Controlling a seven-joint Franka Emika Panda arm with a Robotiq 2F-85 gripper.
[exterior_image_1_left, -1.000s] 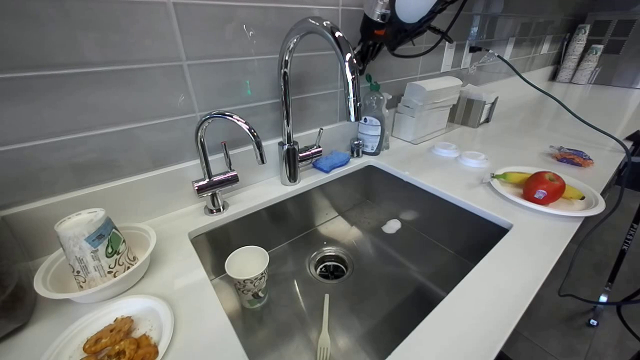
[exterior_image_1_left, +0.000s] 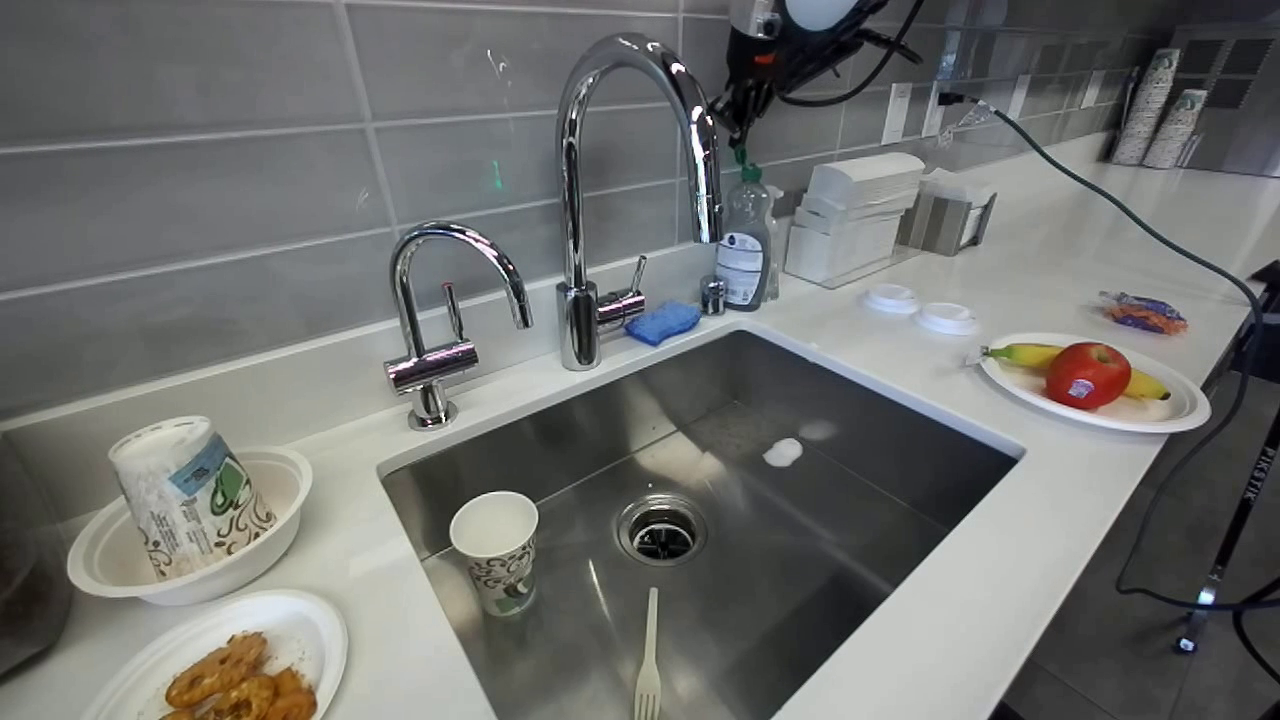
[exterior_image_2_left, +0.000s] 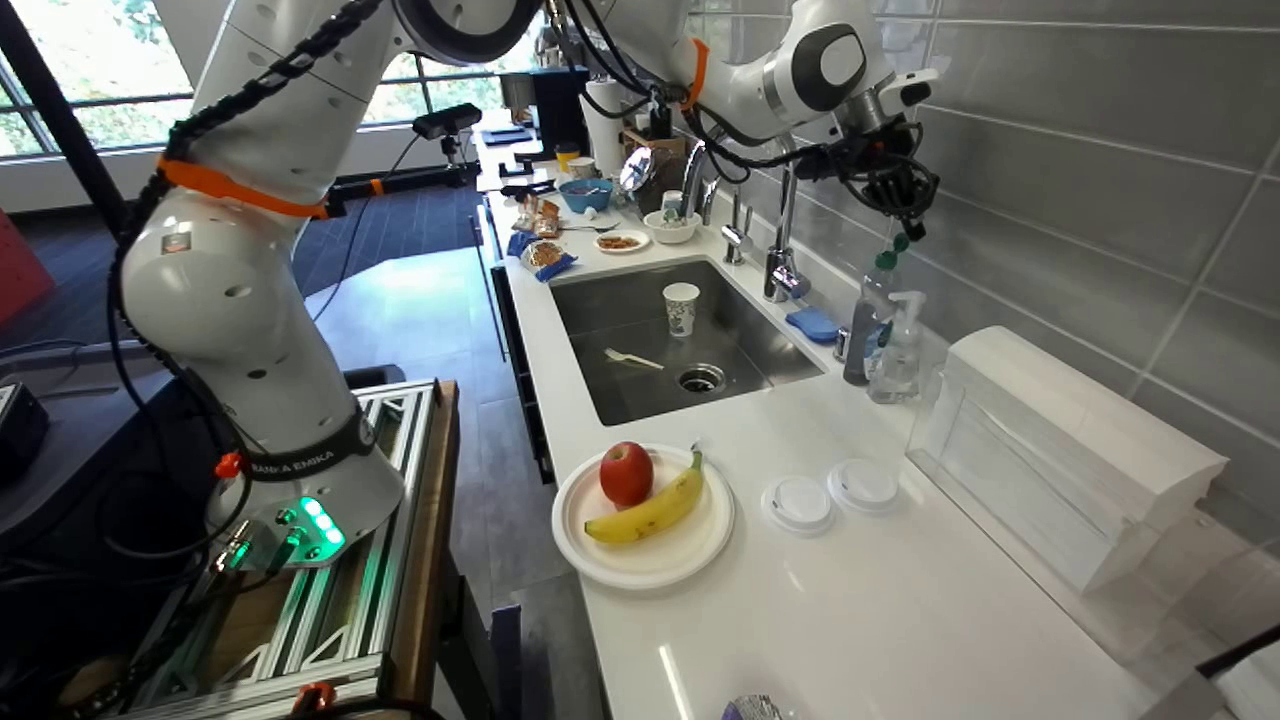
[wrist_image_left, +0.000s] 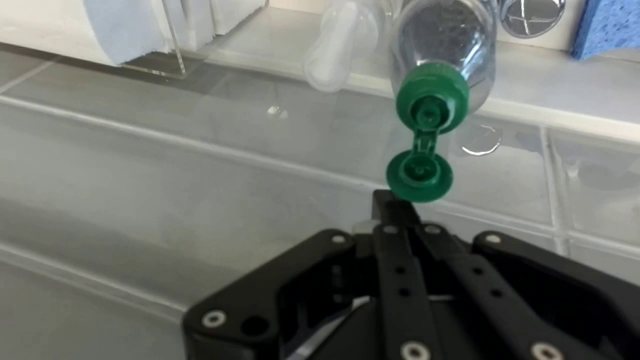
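Observation:
Behind the sink's back right corner stands a clear dish soap bottle (exterior_image_1_left: 745, 246), its label facing the basin. Its green flip cap (wrist_image_left: 432, 96) is open in the wrist view, the lid (wrist_image_left: 420, 177) hinged out toward my gripper. My fingers are shut, with nothing seen between them. Their tips lie right by the lid's edge; whether they touch it I cannot tell. From the far side, the gripper (exterior_image_2_left: 914, 226) hangs just above the bottle's top (exterior_image_2_left: 888, 257), close to the tiled wall.
Beside the bottle are a clear pump bottle (exterior_image_2_left: 896, 354), a paper towel dispenser (exterior_image_2_left: 1056, 444) and a blue sponge (exterior_image_1_left: 662, 322). The tall faucet (exterior_image_1_left: 573, 204) rises close by. A paper cup (exterior_image_1_left: 495, 552) and a fork (exterior_image_1_left: 649, 660) are in the sink (exterior_image_1_left: 768, 564).
My gripper has come slightly to the right toward the bottle's green cap. The bottle appears to stand in the same place.

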